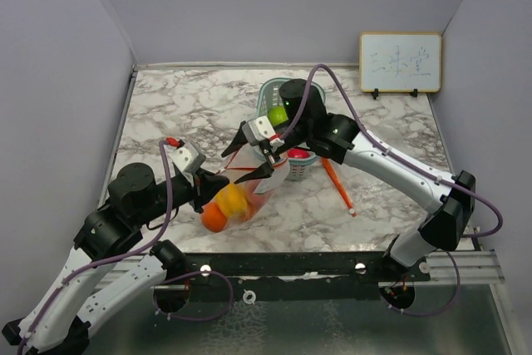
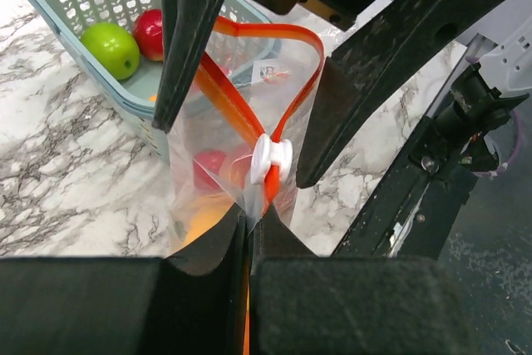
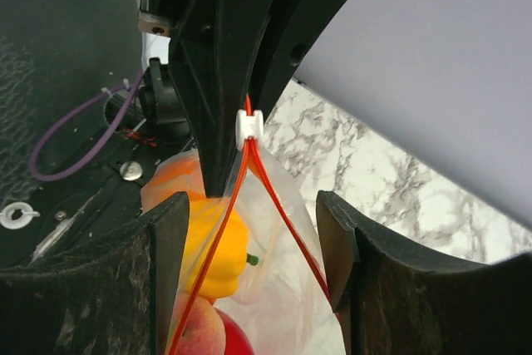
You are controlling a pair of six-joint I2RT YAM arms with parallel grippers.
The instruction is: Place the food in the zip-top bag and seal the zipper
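Observation:
The clear zip bag (image 1: 258, 191) holds an orange, a yellow pepper (image 3: 216, 247) and red fruit. Its orange zipper strip carries a white slider (image 2: 272, 158). My left gripper (image 1: 214, 180) is shut at the slider end of the bag's top, the zipper and film pinched between its fingertips. My right gripper (image 1: 249, 155) stands open over the bag, its fingers either side of the zipper strips, which spread apart from the slider in a loop.
Behind the bag is a grey-green basket (image 1: 274, 93) with a green apple and red fruit. An orange marker-like stick (image 1: 337, 184) lies to the right. A whiteboard (image 1: 399, 62) stands at the back right.

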